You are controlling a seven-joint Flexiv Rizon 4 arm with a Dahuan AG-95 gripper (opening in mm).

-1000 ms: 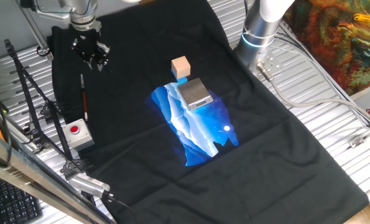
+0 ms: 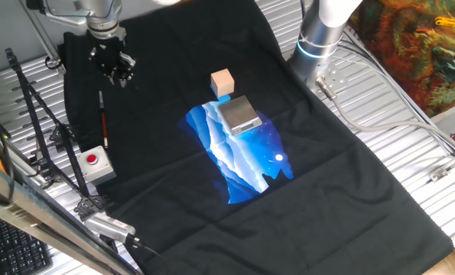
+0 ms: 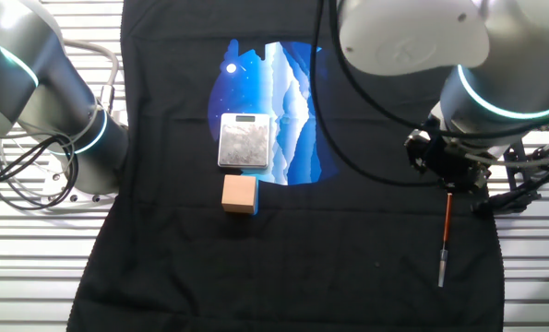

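Note:
My gripper (image 2: 118, 76) hangs at the far left corner of the black cloth, pointing down, well away from the block and scale. The first exterior view shows its dark fingers small and blurred, so whether they are open or shut is unclear. In the second view the gripper (image 3: 440, 164) is partly covered by the arm and a cable. A tan block (image 2: 222, 82) lies beside a flat silver scale (image 3: 244, 143), with a gap between them. Close to the gripper in the image is a thin brush-like tool (image 3: 446, 240) with an orange-brown handle, lying on the cloth.
Under the scale is a blue-and-white mountain picture (image 2: 238, 156). A grey box with a red button (image 2: 92, 160) sits at the cloth's left edge, near a black frame (image 2: 47, 114). The arm's base (image 2: 311, 57) stands at the right. The cloth's (image 2: 319, 221) near part is clear.

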